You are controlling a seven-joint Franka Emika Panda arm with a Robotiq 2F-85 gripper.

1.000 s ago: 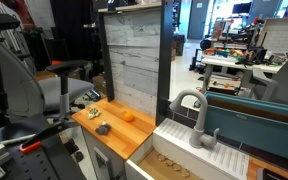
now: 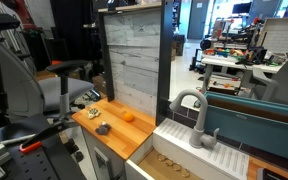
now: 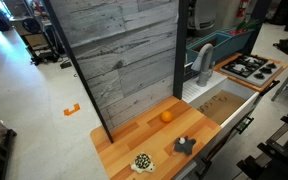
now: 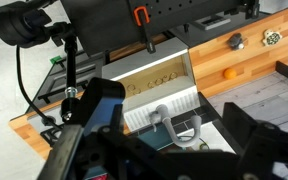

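My gripper appears only in the wrist view, its dark fingers (image 4: 102, 108) spread wide apart at the bottom. They stand open; I see nothing held. Through the gap, far below, shows the grey tap (image 4: 166, 122). An orange round thing (image 2: 128, 115) lies on the wooden counter (image 2: 134, 131), left of the tap. A dark grey lumpy object (image 3: 184, 145) and a pale, yellowish, flower-like object (image 3: 143, 162) lie nearer the counter's left end. Beside the tap, a white-walled recess (image 4: 130, 86) has a wooden floor with several small pale marks.
A grey plank panel (image 3: 124, 75) rises behind the counter. Past the tap sits a hob (image 3: 249, 68). A teal bin (image 2: 252, 124) stands behind the tap in exterior view 1. Bare wood lies around the orange thing.
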